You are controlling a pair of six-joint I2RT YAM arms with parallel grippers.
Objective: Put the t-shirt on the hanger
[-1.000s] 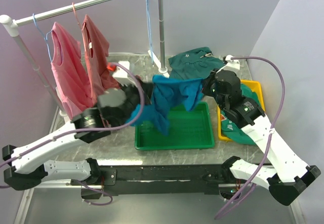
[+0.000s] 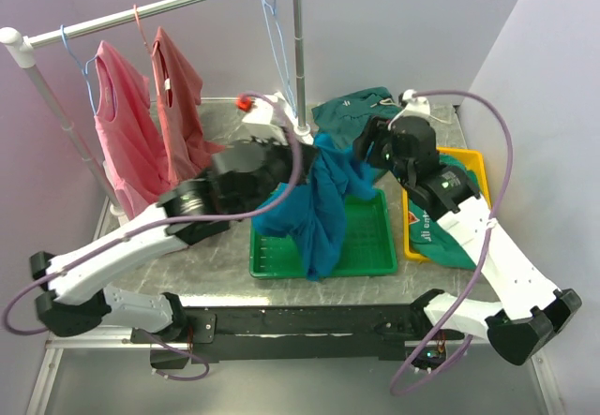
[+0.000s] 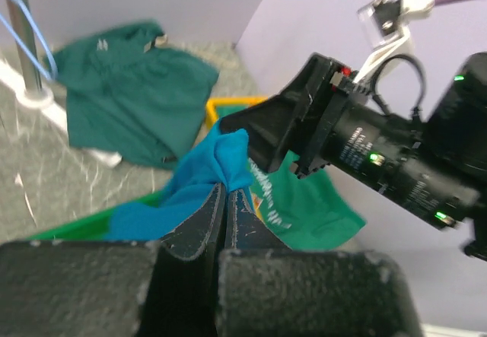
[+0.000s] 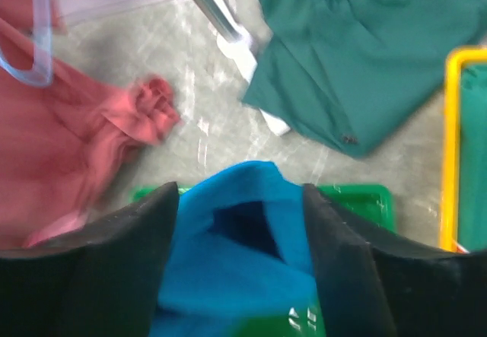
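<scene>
The blue t-shirt (image 2: 323, 214) hangs bunched over the green tray (image 2: 375, 256). My left gripper is shut on a fold of it, with the cloth sticking up past the fingertips. Just right of that, my right gripper has its fingers apart, and a loop of the shirt shows in the gap between them. Whether the cloth touches either right finger cannot be told. An empty light-blue hanger (image 2: 276, 40) hangs near the right end of the rack's rail (image 2: 159, 5).
A pink garment (image 2: 127, 120) and a red one (image 2: 176, 96) hang on the rack's left part. Dark green cloth (image 2: 352, 115) lies behind the tray. At the right stands a yellow bin (image 2: 482, 167) holding green clothing. The rack's upright post (image 2: 299, 59) stands close behind the grippers.
My left gripper has moved right and the right one slightly left, bringing them closer. The shirt, earlier stretched between them, now droops lower over the tray. The empty hanger has turned.
</scene>
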